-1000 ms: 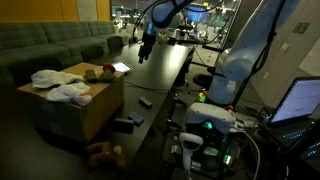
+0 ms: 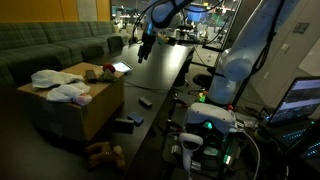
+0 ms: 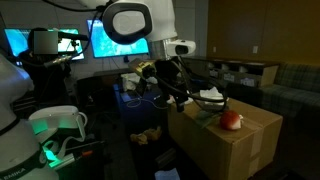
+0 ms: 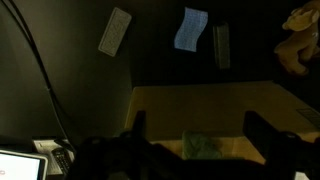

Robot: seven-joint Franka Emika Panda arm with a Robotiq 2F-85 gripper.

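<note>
My gripper is open above the edge of a cardboard box [image 4: 180,99], with its fingers well apart and nothing held between them. Beneath it, a green object [image 4: 202,146] shows on the box. A red round object [image 3: 231,120] sits on the box top, beside crumpled white cloth [image 2: 55,78]. On the black table lie a grey bar [image 4: 115,32], a small blue cloth [image 4: 191,29], a dark bar [image 4: 222,46] and a tan plush toy [image 4: 298,40].
A laptop [image 2: 297,100] stands by the arm's base. In the wrist view, a dark cable [image 4: 42,72] runs down the left side, near a white-edged device [image 4: 20,165]. Bare black table surrounds the small items. A grey sofa [image 2: 60,43] stands behind the box.
</note>
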